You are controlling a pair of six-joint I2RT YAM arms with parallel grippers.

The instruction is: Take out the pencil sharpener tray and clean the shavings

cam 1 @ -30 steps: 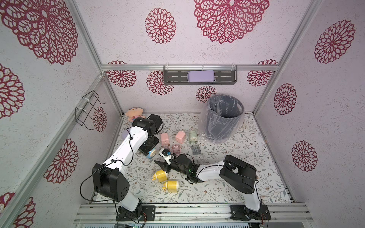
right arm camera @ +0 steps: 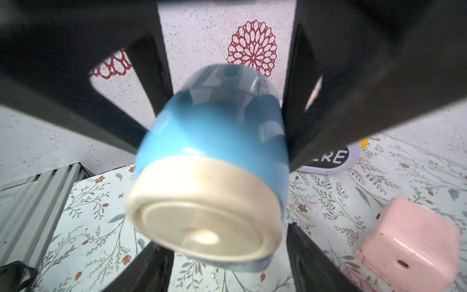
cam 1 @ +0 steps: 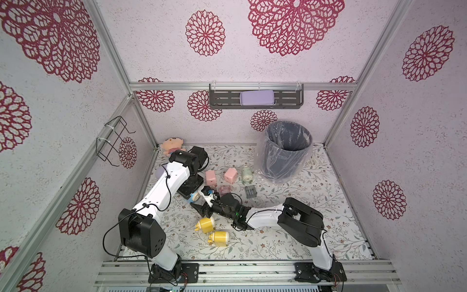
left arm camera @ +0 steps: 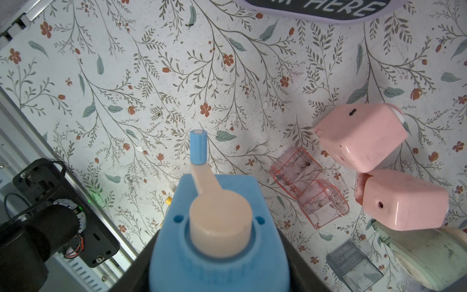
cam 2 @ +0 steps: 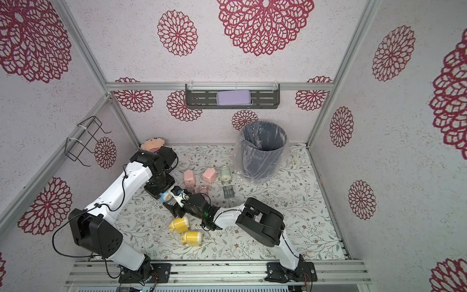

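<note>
A blue pencil sharpener (left arm camera: 219,272) with a cream crank is held in the air by my left gripper (cam 1: 190,192), whose dark fingers (right arm camera: 309,104) clamp its sides. In the right wrist view the cream round end (right arm camera: 204,209) of the sharpener (right arm camera: 223,121) faces me. My right gripper is open; its fingertips (right arm camera: 158,267) stand apart, one on each side below that end, and contact cannot be made out. From above, the right gripper (cam 1: 203,205) is right beside the sharpener (cam 1: 194,197). No shavings are visible.
Two pink sharpeners (cam 1: 230,175), a green one (cam 1: 247,174), clear pink trays (left arm camera: 309,189) and a grey tray (left arm camera: 354,267) lie to the right. Two yellow sharpeners (cam 1: 219,238) lie in front. A bagged bin (cam 1: 282,155) stands at the back right. The table's right side is otherwise clear.
My right gripper has moved left and slightly back, closing in on the blue sharpener from a short distance off. The left arm looks still.
</note>
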